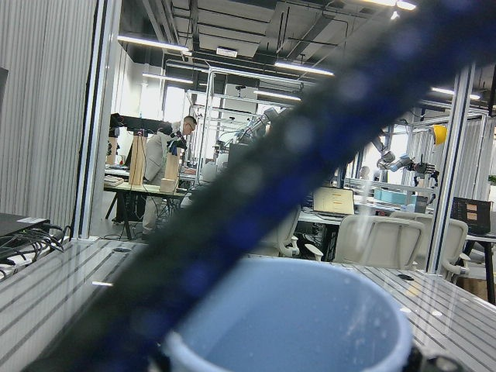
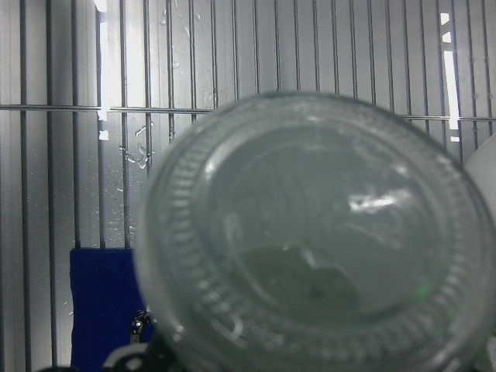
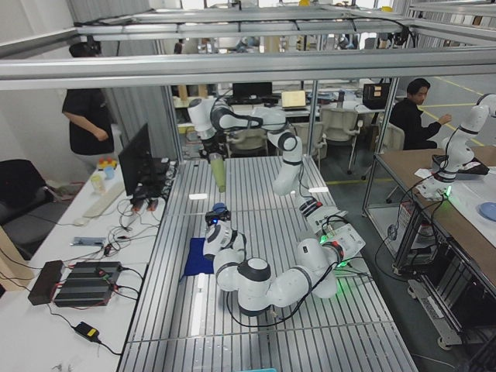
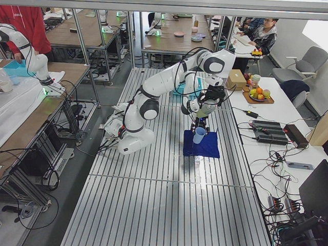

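Note:
A green bottle [image 3: 218, 172] hangs tilted high above the slatted table, with my right gripper [image 3: 212, 152] shut on it; its clear ridged base [image 2: 310, 232] fills much of the right wrist view. A light blue cup [image 4: 199, 135] is at my left gripper [image 3: 217, 218], low over a dark blue cloth [image 3: 198, 256]; its rim [image 1: 287, 267] is close in the left wrist view. The left fingers appear closed around the cup, partly hidden by it and the arm.
The slatted table [image 4: 143, 205] is largely clear. To one side, a white desk holds a monitor [image 3: 136, 167], cables, black boxes and a fruit plate [image 4: 259, 97]. The two arms reach close over the cloth.

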